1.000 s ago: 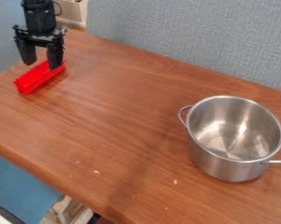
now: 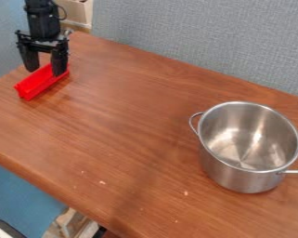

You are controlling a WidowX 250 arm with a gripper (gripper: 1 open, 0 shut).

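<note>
My black gripper [image 2: 45,58] is open at the upper left of the camera view, its two fingers pointing down over a red oblong object [image 2: 40,85] that lies near the left edge of the wooden table. The fingers reach down to the red object's far part; whether they touch it I cannot tell.
A large steel pot [image 2: 247,149] with two side handles stands at the right of the table [image 2: 138,139]. A grey wall [image 2: 213,37] runs behind. The middle of the table is clear apart from small pale specks. Blue floor shows at the lower left.
</note>
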